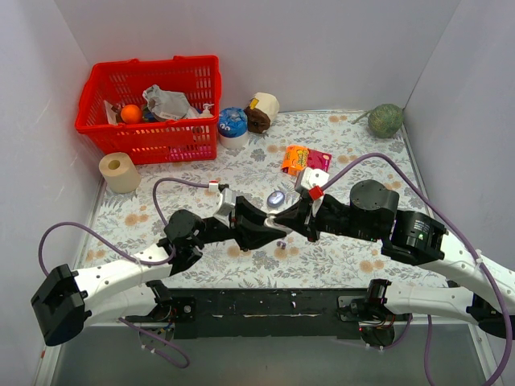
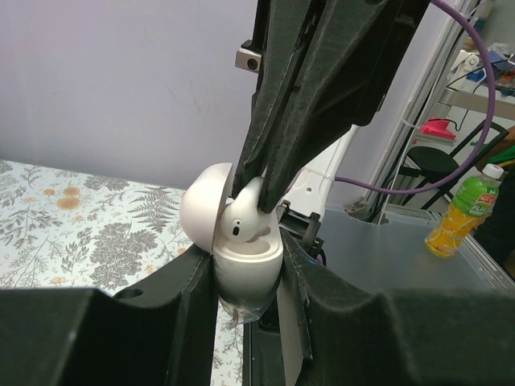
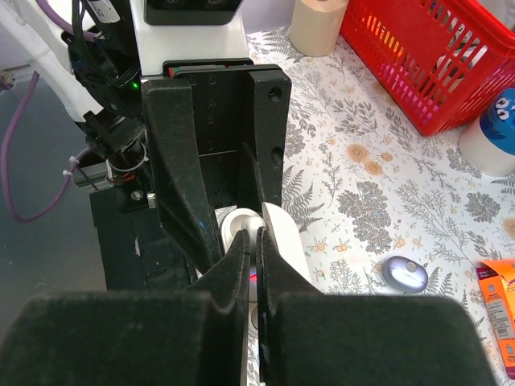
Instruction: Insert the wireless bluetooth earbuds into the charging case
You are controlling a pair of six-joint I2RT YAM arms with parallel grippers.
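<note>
A white charging case (image 2: 246, 273) with its lid (image 2: 203, 207) raised is gripped by my left gripper, above the table. My right gripper is shut on a white earbud (image 2: 241, 211), whose round end sits at the mouth of the open case, between the lid and the base. Seen from the right wrist, the earbud (image 3: 253, 224) is at the tips of the right gripper, with the case lid (image 3: 283, 233) just beside it. Whether the earbud is seated in its slot cannot be told. In the top view the grippers meet over the table's middle.
On the table (image 1: 177, 269) lie a grey oval object (image 1: 276, 199) and an orange packet (image 1: 295, 158), near the joined grippers. A red basket (image 1: 153, 143), a paper roll (image 1: 120, 172) and a green round object (image 1: 385, 121) stand farther back. The table's front left is clear.
</note>
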